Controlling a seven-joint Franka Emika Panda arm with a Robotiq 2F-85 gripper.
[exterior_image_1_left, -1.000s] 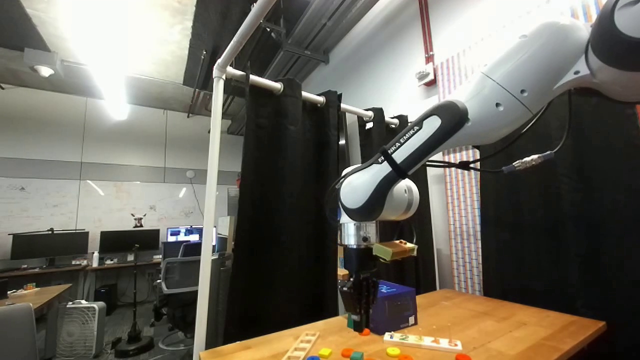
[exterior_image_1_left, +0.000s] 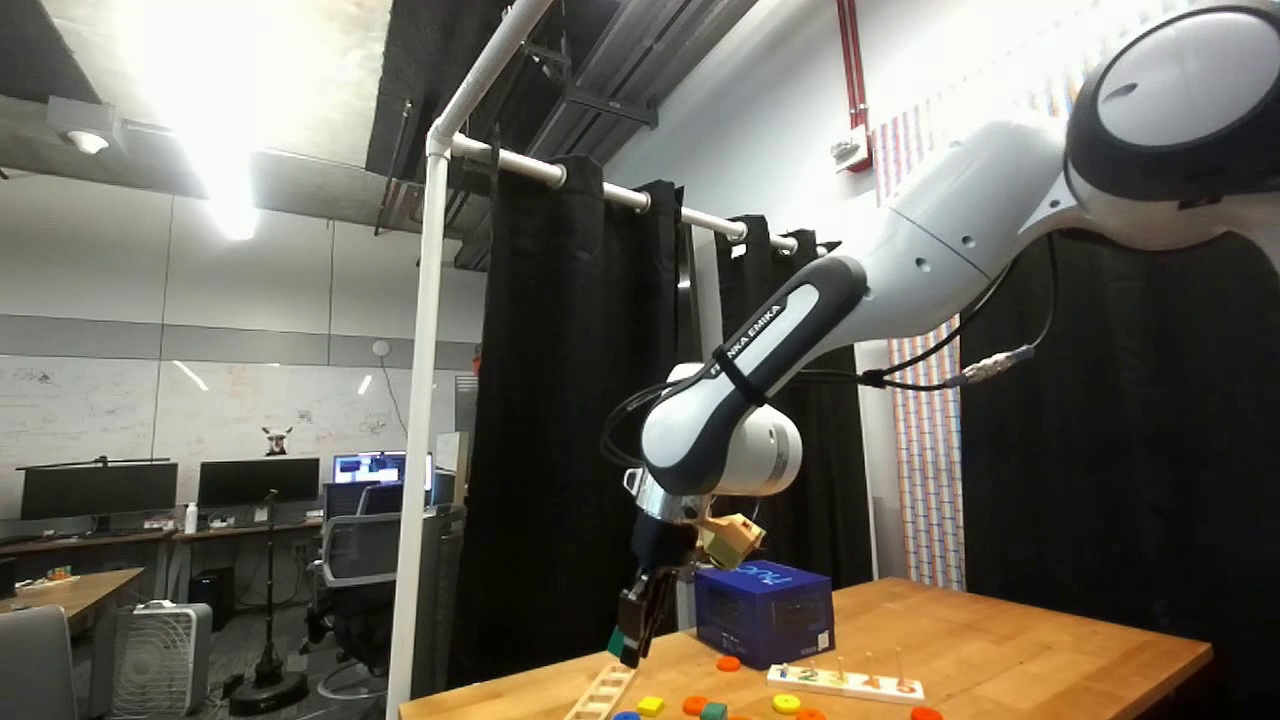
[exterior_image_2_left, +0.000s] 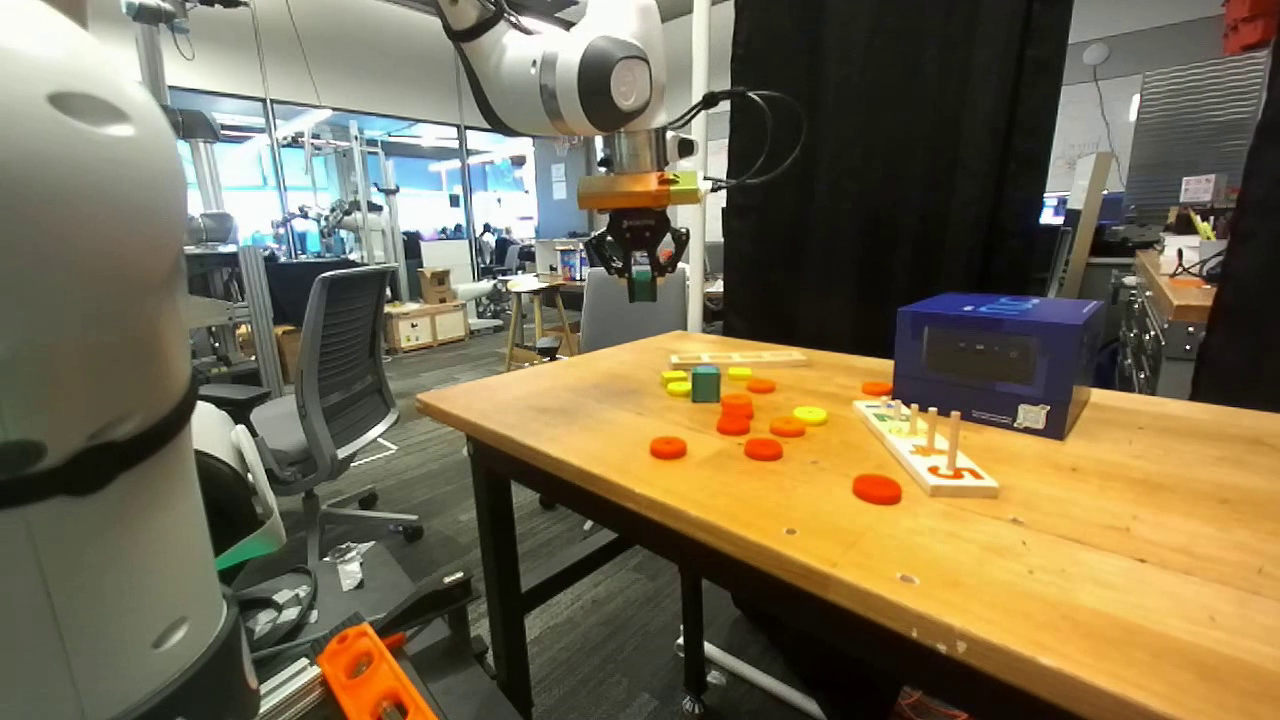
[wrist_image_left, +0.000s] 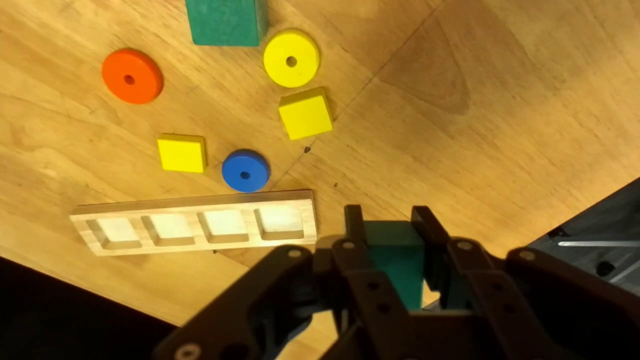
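Observation:
A dark green block (wrist_image_left: 395, 252) is pinched between the fingers of my gripper, which is shut on it. In the second exterior view the gripper (exterior_image_2_left: 642, 278) hangs well above the table's far left part, and the block's green face shows below the fingers. On the table, a wooden tray (wrist_image_left: 192, 247) with several empty square recesses lies left of the gripper in the wrist view. Another green block (wrist_image_left: 225, 21) stands on the table at the top of that view. Two yellow blocks (wrist_image_left: 306, 115) (wrist_image_left: 181, 153) sit between it and the tray.
A blue disc (wrist_image_left: 245, 171), a yellow disc (wrist_image_left: 291, 58) and an orange disc (wrist_image_left: 132, 75) lie loose nearby. Several more orange discs are scattered around. A numbered peg board (exterior_image_2_left: 924, 450) stands before a blue box (exterior_image_2_left: 998, 360). The table edge runs close by the tray.
My arm has swung left in the first exterior view, carrying the green block from near the blue box to over the tray's end. The gripper now tilts. The table's objects look unmoved.

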